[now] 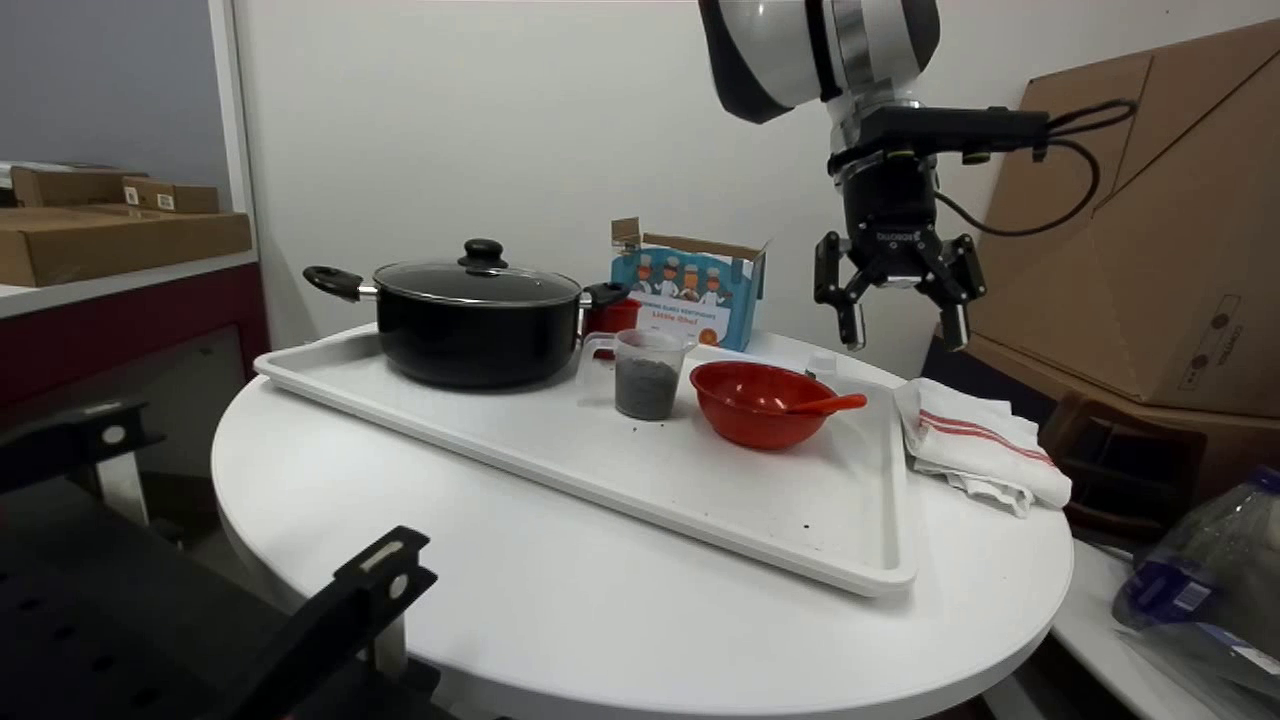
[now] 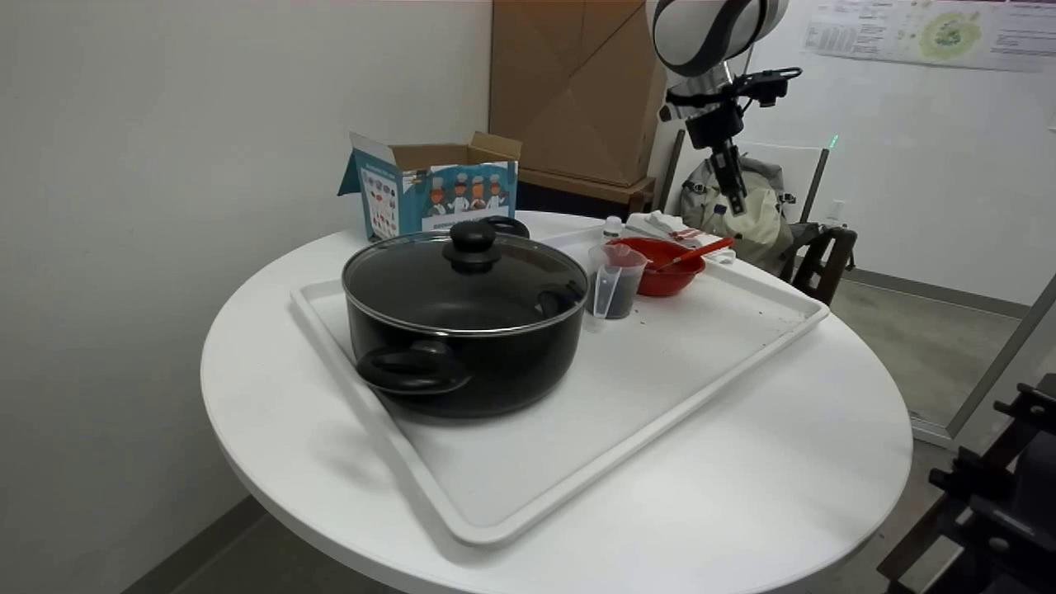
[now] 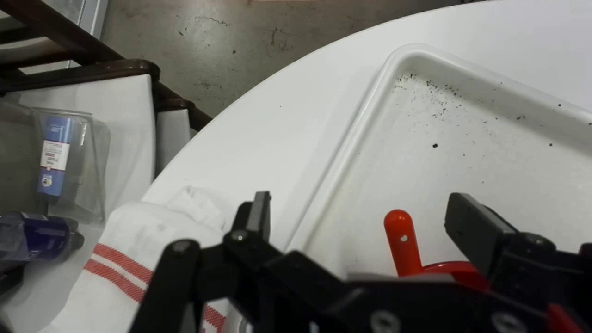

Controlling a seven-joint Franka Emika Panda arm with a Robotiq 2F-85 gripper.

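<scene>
My gripper (image 1: 902,336) hangs open in the air above the right end of the white tray (image 1: 576,476), with nothing between its fingers. Below and to its left in exterior view 1 is a red bowl (image 1: 750,420), a red-handled utensil (image 1: 836,404) leaning over its rim. In the wrist view that red handle (image 3: 401,238) shows between the spread fingers, while most of the bowl is hidden by the gripper body. Left of the bowl stands a clear measuring cup (image 1: 648,382) of dark grains. A folded white towel (image 1: 984,442) with red stripes lies just off the tray's right end.
A lidded black pot (image 1: 477,318) fills the tray's left end. Behind it are a blue cardboard box (image 1: 684,294) and a red cup (image 1: 614,317). A small white-capped bottle (image 2: 613,228) stands behind the bowl. The tray's front right part is bare except for dark specks.
</scene>
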